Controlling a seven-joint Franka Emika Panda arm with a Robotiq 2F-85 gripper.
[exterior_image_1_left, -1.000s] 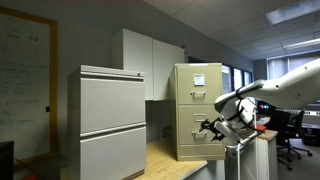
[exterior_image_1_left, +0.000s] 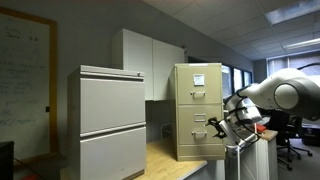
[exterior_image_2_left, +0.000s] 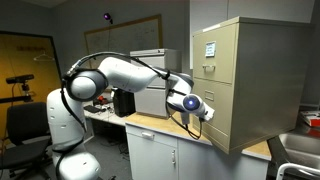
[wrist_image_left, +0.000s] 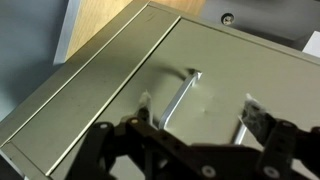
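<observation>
A beige filing cabinet (exterior_image_1_left: 200, 112) stands on the counter with its drawers shut and metal handles on their fronts. In the wrist view, one bright drawer handle (wrist_image_left: 181, 98) lies between my spread fingers, toward the left one. A second handle (wrist_image_left: 240, 133) shows nearer the right finger, partly covered by the gripper. My gripper is open and faces the drawer fronts, holding nothing. In exterior view 2, the gripper (exterior_image_2_left: 208, 118) is beside the cabinet's lower front; whether it touches cannot be made out.
A white two-drawer cabinet (exterior_image_1_left: 112, 122) stands to the left on the wooden counter (exterior_image_1_left: 160, 160). White wall cupboards (exterior_image_1_left: 148, 65) hang above. A sink (exterior_image_2_left: 300, 160) lies right of the beige cabinet. Some bare countertop separates the cabinets.
In exterior view 1 my gripper has shifted a little right, away from the middle of the beige cabinet's front. The cabinet and its drawers look unchanged.
</observation>
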